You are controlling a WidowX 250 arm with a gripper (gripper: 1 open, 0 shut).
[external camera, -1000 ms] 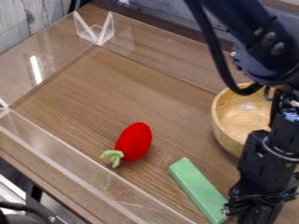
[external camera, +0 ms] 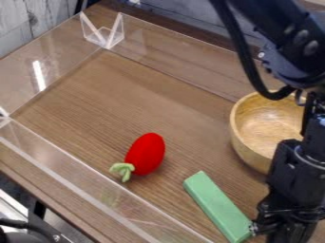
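My gripper is low at the bottom right, its tip beside the lower end of a green block lying on the wooden surface. Its fingertips are dark and small in view; I see nothing clearly held between them. A red object with a green top, like a strawberry, lies left of the block.
A yellow bowl sits at the right, behind the gripper, partly hidden by the arm. The wooden surface is clear in the middle and upper left. Clear plastic walls edge it, with a small clear bracket at the back left.
The gripper and arm have shifted very slightly around the block's lower end. The red object and bowl look unmoved.
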